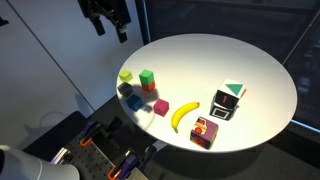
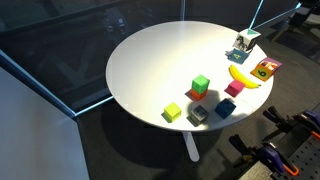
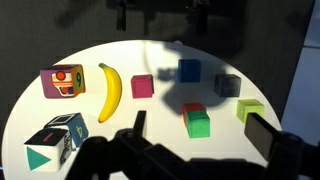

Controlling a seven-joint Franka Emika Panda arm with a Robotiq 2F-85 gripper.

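My gripper (image 1: 111, 32) hangs high above the left side of the white round table, apart from everything on it. Its fingers are wide open with nothing between them. In the wrist view, a green block (image 3: 198, 125) shows below the gap between the fingers, resting on a red block (image 3: 191, 107). Near that stack lie a yellow-green block (image 3: 250, 108), a dark grey block (image 3: 228, 85), a blue block (image 3: 189, 70) and a pink cube (image 3: 143, 87). A yellow banana (image 3: 111, 95) lies farther left.
A patterned purple cube (image 1: 204, 133) sits near the table's edge. Behind it, a white block with a green triangle (image 1: 235, 89) adjoins a dark-and-white block (image 1: 225, 105). The wide back of the white table (image 2: 160, 55) is bare.
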